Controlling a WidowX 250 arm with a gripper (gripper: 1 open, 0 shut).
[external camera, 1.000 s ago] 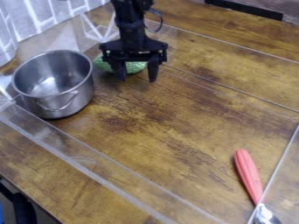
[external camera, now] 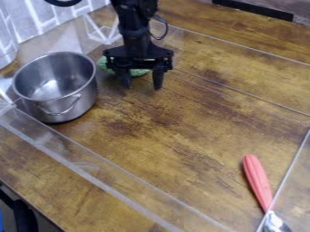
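Observation:
My black gripper (external camera: 140, 72) hangs low over the wooden table at the upper middle, just right of a steel pot. A green object (external camera: 111, 65) lies behind it, mostly hidden by the gripper. Whether the fingers hold anything or how far apart they stand is hard to tell. The steel pot (external camera: 53, 86) stands upright at the left.
A red-handled utensil (external camera: 256, 179) lies at the lower right. A clear barrier runs along the left and near edges. The middle of the wooden table (external camera: 200, 118) is bare.
My gripper has shifted very slightly over the last second, staying over the green object. The pot and red-handled utensil are unmoved.

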